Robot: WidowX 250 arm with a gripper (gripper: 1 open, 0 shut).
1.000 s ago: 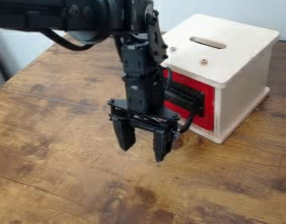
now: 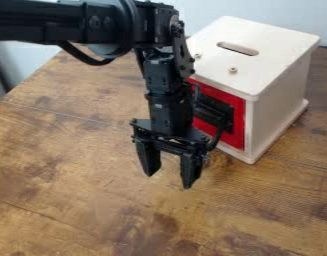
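My black gripper (image 2: 169, 167) hangs over the wooden table in the middle of the view, fingers pointing down and apart, open with nothing between them. Behind it to the right stands a pale wooden box (image 2: 269, 95) with a slot and small knobs on top and a red front panel (image 2: 230, 105). The arm partly hides that front and a dark fitting on it.
The brown tabletop (image 2: 72, 200) is clear to the left of the gripper and in front of it. Its back left edge shows near a pale wall.
My gripper has shifted slightly to the right and down in the view. The box has not moved.
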